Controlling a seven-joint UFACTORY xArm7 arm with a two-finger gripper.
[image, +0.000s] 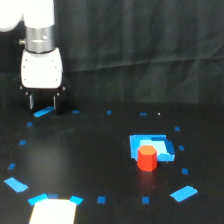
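My gripper (42, 99) hangs open at the upper left, its fingers apart above the black table with nothing seen between them. A red-orange hexagonal piece (147, 158) stands at the right, in front of a small blue container with a pale inside (164, 141), partly covering its front.
The black table (90, 150) is mostly clear, dotted with blue tape marks and strips. A bright cream square object (52, 211) lies at the front left, cut off by the frame edge. A dark curtain fills the back.
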